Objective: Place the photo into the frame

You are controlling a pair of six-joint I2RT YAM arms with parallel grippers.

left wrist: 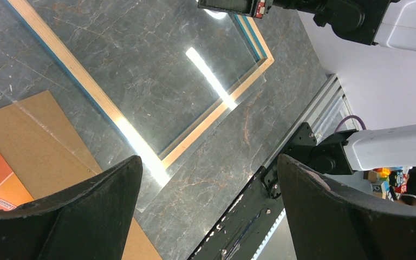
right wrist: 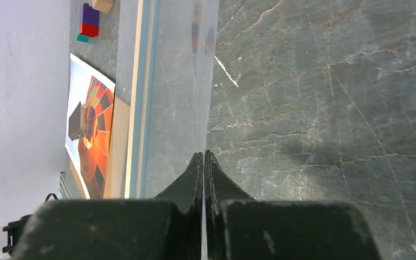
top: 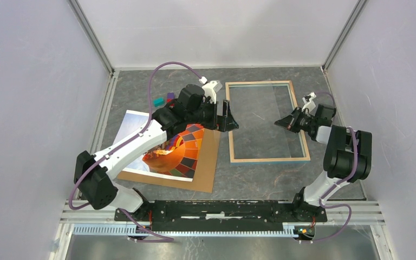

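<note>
The photo (top: 179, 154), a hot-air balloon picture, lies on a brown backing board (top: 208, 168) to the left. The wooden frame (top: 271, 160) with a blue-green edge lies flat on the dark table to the right. A clear sheet (right wrist: 181, 108) spans part of it, its free edge running up from my right gripper. That gripper is shut on this thin edge, over the frame's right half. Above the frame's left rail hovers my left gripper (top: 228, 123), open and empty; in its own view the fingers (left wrist: 97, 200) stand wide apart.
Colored blocks (top: 158, 102) sit behind the photo, beyond the left arm. Bare table (top: 260, 181) lies in front of the frame. A white side wall (top: 390, 108) stands close to the right arm.
</note>
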